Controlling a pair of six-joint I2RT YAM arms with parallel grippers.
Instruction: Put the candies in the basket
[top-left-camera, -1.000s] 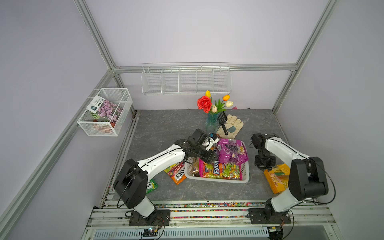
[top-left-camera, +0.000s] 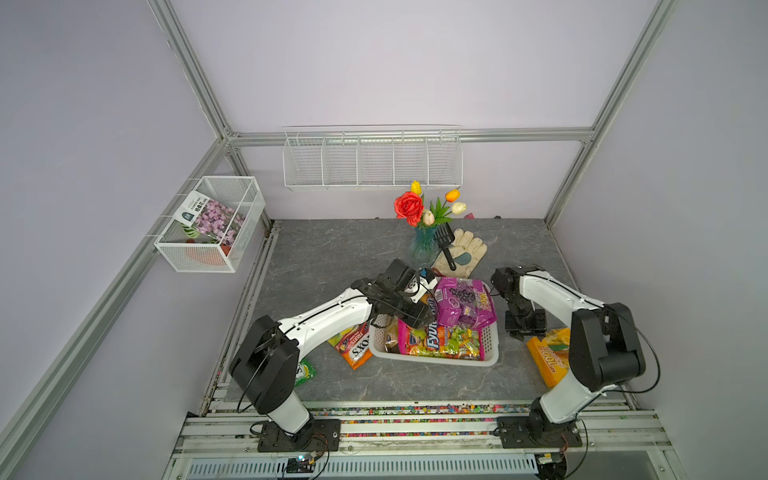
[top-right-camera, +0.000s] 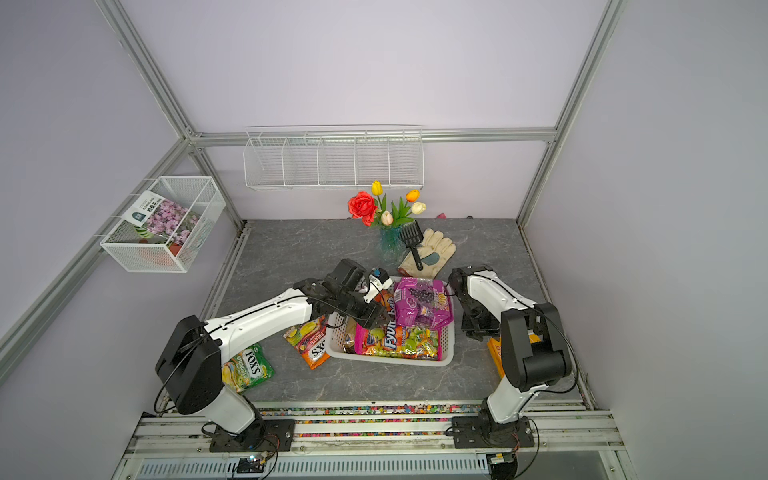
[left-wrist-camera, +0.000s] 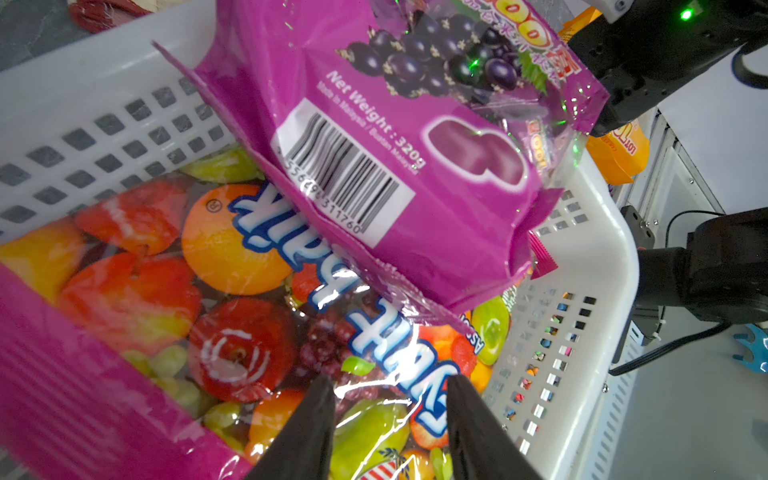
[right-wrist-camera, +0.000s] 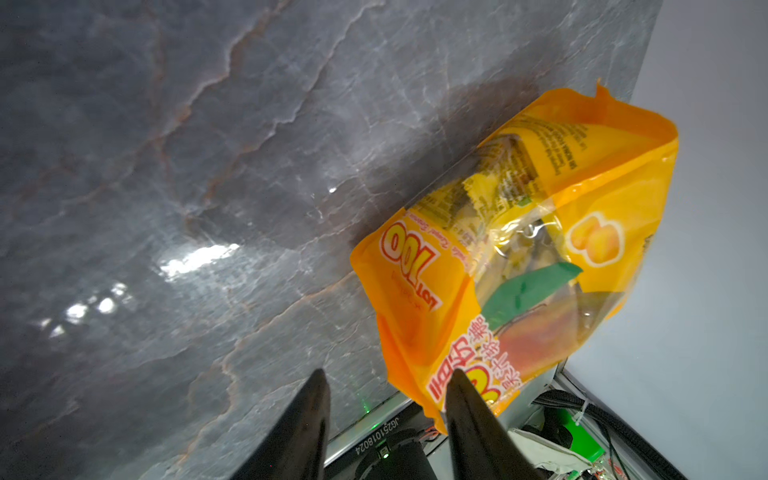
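Note:
The white basket (top-left-camera: 433, 361) holds a purple grape candy bag (top-left-camera: 462, 302) and a magenta-edged fruit candy bag (top-left-camera: 466, 349), among other packets. My left gripper is over the fruit bag, its fingers apart and nothing gripped between them; whether they touch the bag I cannot tell. To the basket's right, a yellow-orange candy bag (right-wrist-camera: 428, 320) lies on the table. My right gripper stands open near that bag's end, holding nothing. Left of the basket lie an orange Fox's bag (top-right-camera: 313, 349) and a green Fox's bag (top-right-camera: 253, 365), the orange one close against the rim.
Behind the basket stand a vase of flowers (top-left-camera: 424, 240), a black spatula (top-left-camera: 445, 237) and a work glove (top-left-camera: 472, 252). A wire basket (top-left-camera: 208, 256) hangs on the left wall, and another wire rack (top-left-camera: 373, 160) on the back wall. Open table lies at the back left.
My right arm has shifted slightly to the left beside the yellow-orange bag. My left arm is almost unmoved above the basket, and the bags lie as before.

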